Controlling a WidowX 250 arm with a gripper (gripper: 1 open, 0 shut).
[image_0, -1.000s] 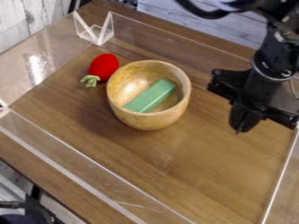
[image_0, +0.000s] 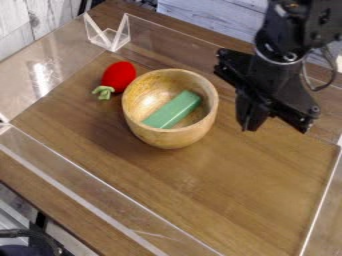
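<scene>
My black gripper (image_0: 250, 118) hangs over the right part of the wooden table, its tip just right of a wooden bowl (image_0: 202, 125). It looks shut, with nothing visible between its fingers. The bowl holds a green block (image_0: 173, 109) lying diagonally. A red radish-like object (image_0: 118, 76) with a green top lies to the left of the bowl.
A clear angular wire or plastic piece (image_0: 108, 32) stands at the back left. The front and right of the wooden table (image_0: 234, 195) are bare. Clear rims run along the table's edges.
My gripper has moved left toward the bowl and somewhat up in the view, away from the right edge. The bowl, block and red object have not moved.
</scene>
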